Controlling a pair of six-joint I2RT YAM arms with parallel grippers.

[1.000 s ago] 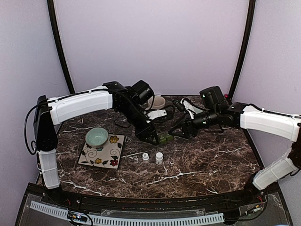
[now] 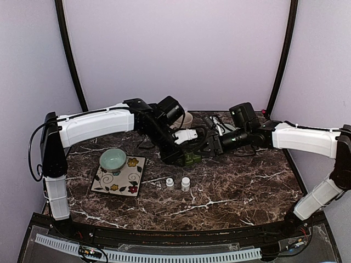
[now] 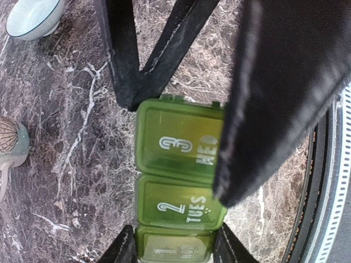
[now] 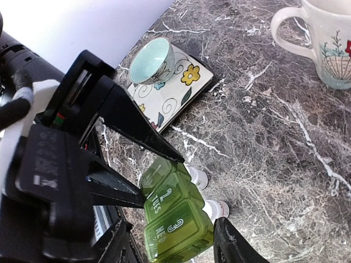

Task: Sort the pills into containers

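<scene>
A green pill organizer (image 2: 191, 158) with day labels is held in the air over the middle of the table. My left gripper (image 2: 174, 159) is shut on its end; the left wrist view shows the fingers at the bottom compartment (image 3: 173, 246). My right gripper (image 2: 211, 147) is open around its other end; in the right wrist view that end lies between its fingertips. Two white pill bottles (image 2: 169, 183) (image 2: 186, 184) stand on the table below, partly hidden behind the organizer in the right wrist view.
A flowered square tray (image 2: 131, 181) with a pale green bowl (image 2: 112, 160) is at the left. A flowered mug (image 4: 337, 49) stands at the back, partly behind the arms in the top view. The front right of the marble table (image 2: 247, 197) is clear.
My left gripper has risen slightly with the organizer. The right gripper has shifted slightly and is now open around the other end of the organizer.
</scene>
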